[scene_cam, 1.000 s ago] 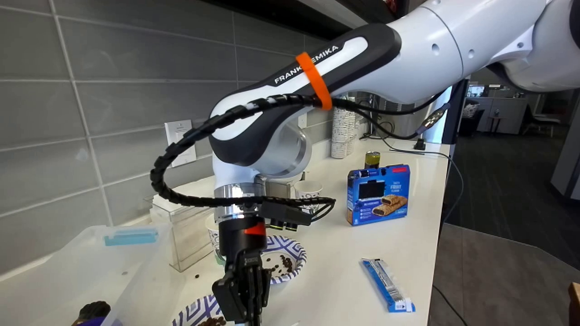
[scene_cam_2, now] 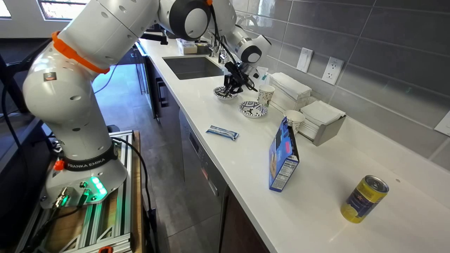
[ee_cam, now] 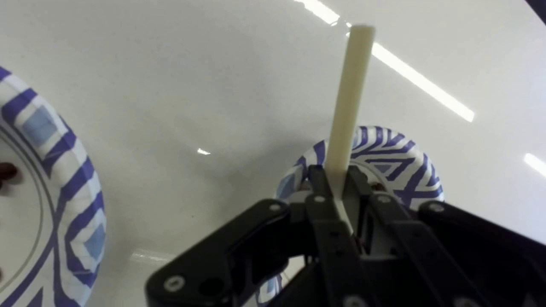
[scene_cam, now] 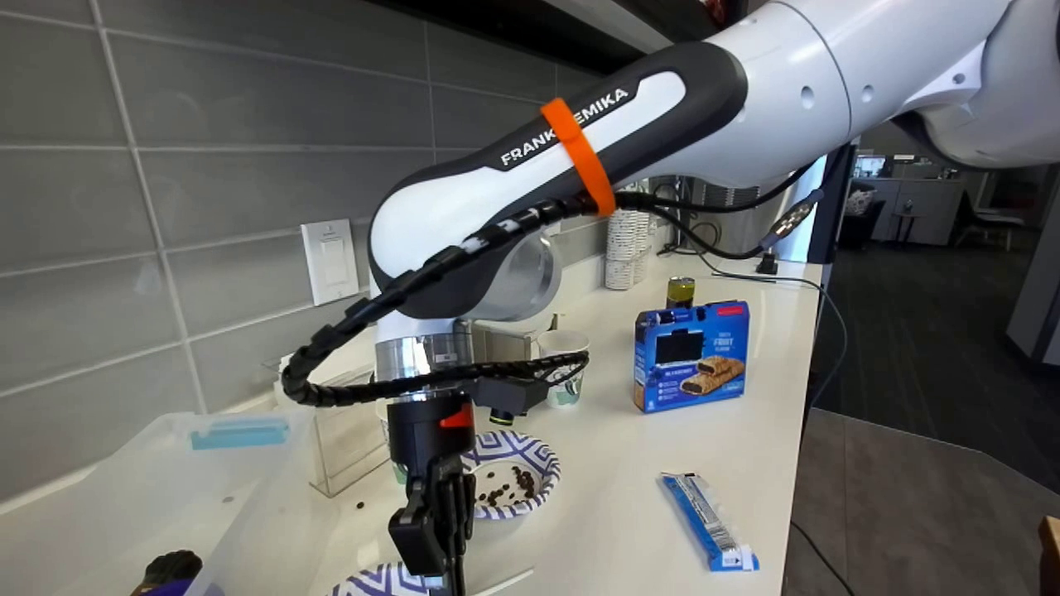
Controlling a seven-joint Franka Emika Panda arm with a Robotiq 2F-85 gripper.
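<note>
A pale, thin stick or handle [ee_cam: 349, 97] is pinched by my gripper, which is shut on it. One end sticks out past the fingers in the wrist view; the other is hidden, so I cannot tell what it carries. Below the fingers sits a blue-and-white patterned bowl [ee_cam: 409, 169], largely covered by the gripper. A second patterned bowl [scene_cam: 542, 462], with dark bean-like pieces [scene_cam: 522, 483] inside, stands beside it. From the far side, my gripper [scene_cam_2: 229, 93] appears over the bowl nearer the sink, and the other bowl [scene_cam_2: 253, 109] is clear of it.
On the counter lie a blue-wrapped bar [scene_cam: 707, 521] and, farther off, a blue snack box [scene_cam: 692, 358]. Paper cups [scene_cam_2: 265, 95] and napkin holders [scene_cam_2: 327, 126] line the wall side. A clear plastic bin [scene_cam: 248, 487] is close on the left.
My gripper has shifted a little left in exterior view 1, and the nearer bowl has slid a little to the front. More of the pale stick shows there. The bar, box and farther bowl have stayed put.
</note>
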